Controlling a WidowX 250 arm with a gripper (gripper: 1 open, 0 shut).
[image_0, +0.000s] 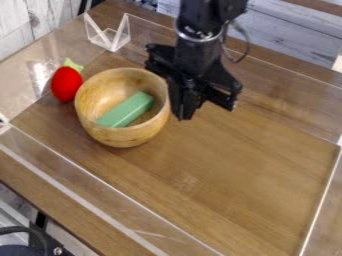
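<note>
A wooden bowl (102, 125) sits on the table at left, holding a green bar-shaped object (126, 109). A red item with a green top (66, 83) lies just left of the bowl. The dark gripper (187, 92) hangs just right of and above the bowl's right side; whether its fingers are open or shut is hard to tell.
A clear angular object (107, 32) stands at the back left near the table's edge. The wooden table (241, 180) is bare to the right and front. A white slatted wall is behind.
</note>
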